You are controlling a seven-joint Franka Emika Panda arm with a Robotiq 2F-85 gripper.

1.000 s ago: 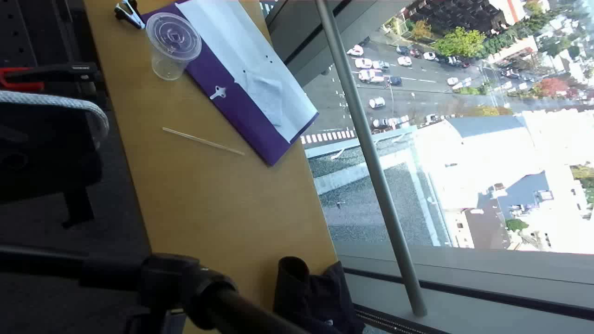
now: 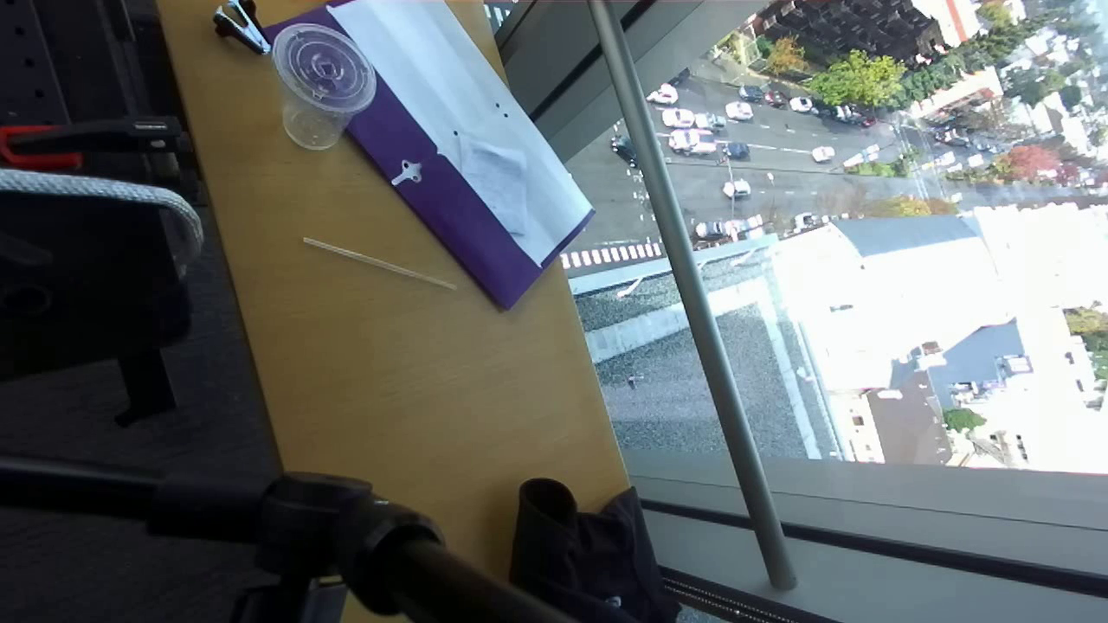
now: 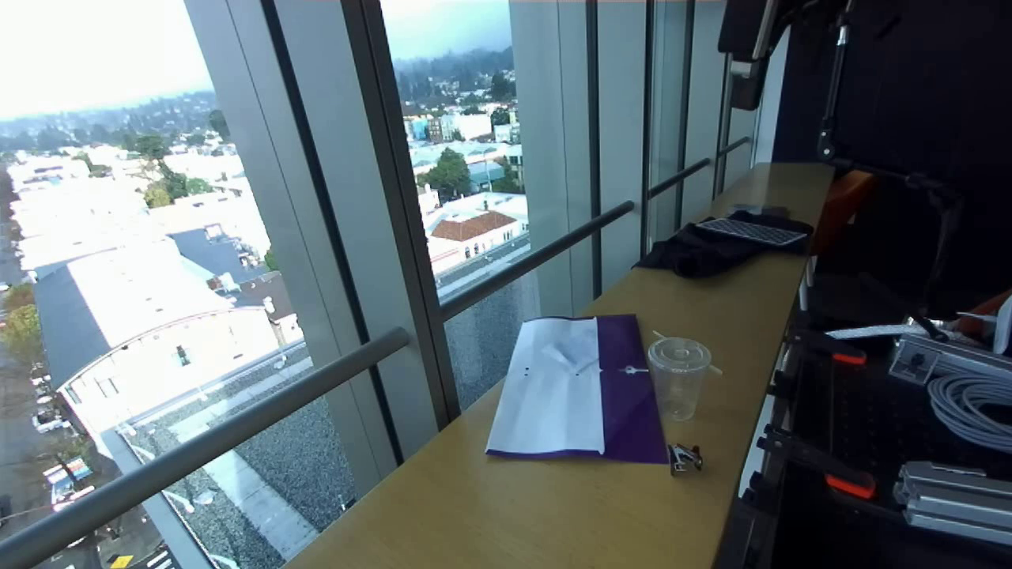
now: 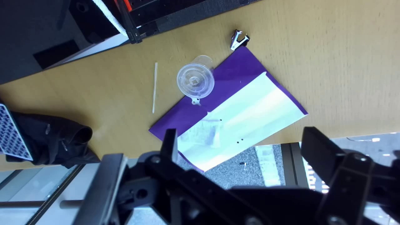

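My gripper stands open in the wrist view, its two dark fingers wide apart and nothing held between them; neither exterior view shows it. A clear plastic cup with a flat lid [image 4: 195, 80] is upright on the table, right by the purple folder [image 4: 240, 65]. The folder lies open, with a white sheet [image 4: 251, 116] covering much of it. Apart from these, a thin pale straw [image 2: 379, 264] rests on bare wood. At the folder's corner sits a small staple remover [image 4: 239, 40].
The narrow wooden table [image 2: 415, 384] runs along a window with a metal rail [image 2: 686, 270]. Dark cloth [image 3: 692, 252] with a keyboard [image 3: 754, 229] on it lies at one end. Black clamps [image 3: 816, 460] grip the opposite edge. Bare wood is free beyond the staple remover.
On the table, everything stays in place. Only cars on the street outside have shifted.
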